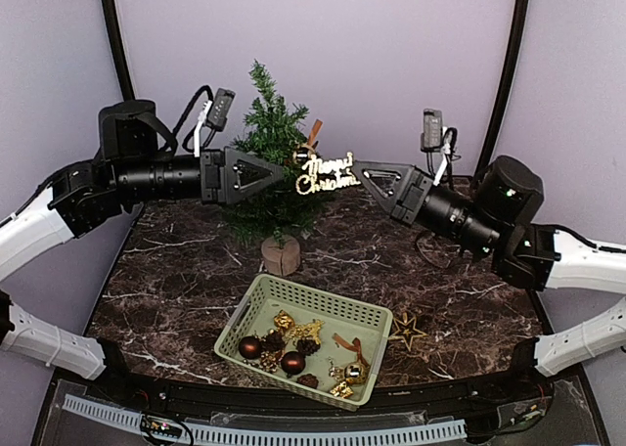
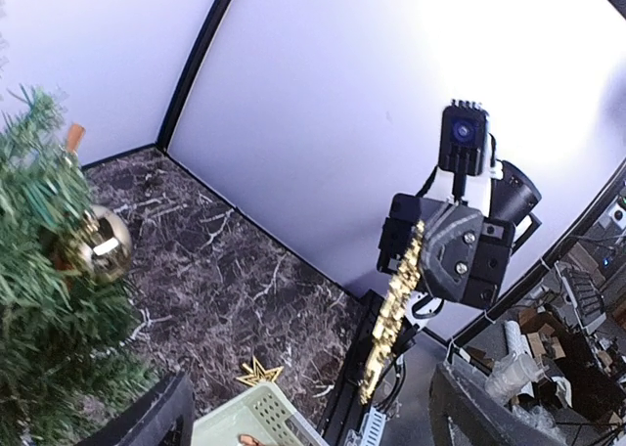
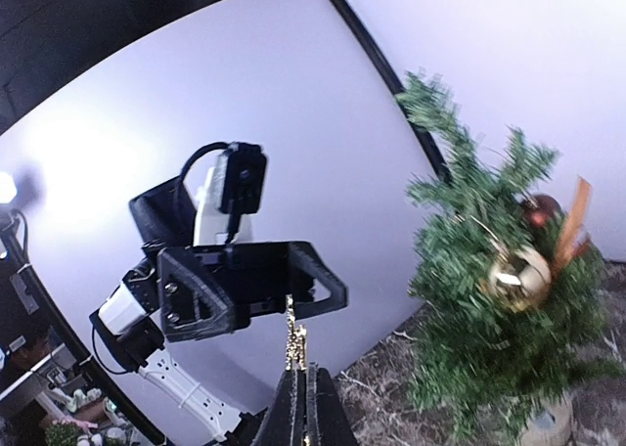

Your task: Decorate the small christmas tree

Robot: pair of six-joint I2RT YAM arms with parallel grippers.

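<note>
A gold glittery "Merry Christmas" sign (image 1: 328,175) hangs upright in front of the tree (image 1: 256,123), held by my right gripper (image 1: 362,172), which is shut on it; the right wrist view shows it edge-on between the fingertips. My left gripper (image 1: 276,175) faces it from the left, its fingertips just short of the sign; in the left wrist view its fingers are apart with nothing between them. A gold bauble (image 3: 518,278) with an orange ribbon and a dark red bauble (image 3: 540,209) hang on the tree.
A green basket (image 1: 367,319) of baubles, pine cones and gold ornaments sits at the front. A gold star (image 1: 408,331) lies to its right on the marble table. The table is bare to either side of the tree's wooden base (image 1: 281,258).
</note>
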